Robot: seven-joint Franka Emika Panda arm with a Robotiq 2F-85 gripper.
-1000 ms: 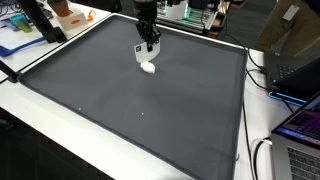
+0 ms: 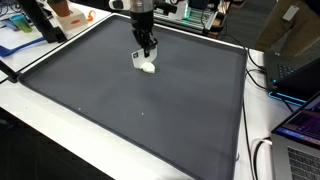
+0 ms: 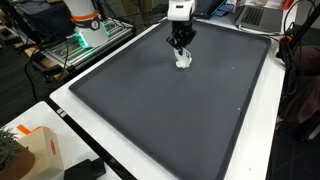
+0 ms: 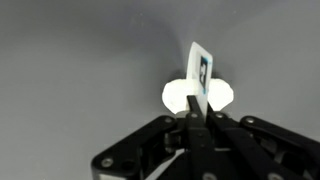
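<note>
My gripper is shut on a thin white card-like piece (image 4: 199, 70) with a small blue and dark print, which stands up between the fingertips in the wrist view. Behind it on the dark table lies a white rounded object (image 4: 221, 95), partly covered by the fingers and the card. In exterior view 1 the white object (image 2: 148, 67) sits just in front of the card (image 2: 139, 59). Exterior view 2 shows the two as one white patch below the gripper (image 3: 182, 47); whether they touch I cannot tell.
The dark tabletop (image 2: 130, 110) is clear in front and to both sides. Laptops (image 2: 297, 145) stand beyond its right edge in exterior view 1. A potted plant (image 3: 12, 155) is at the near left in exterior view 2.
The gripper and card have come down and slightly toward the white object, which stays in its place. The card now stands closer beside it.
</note>
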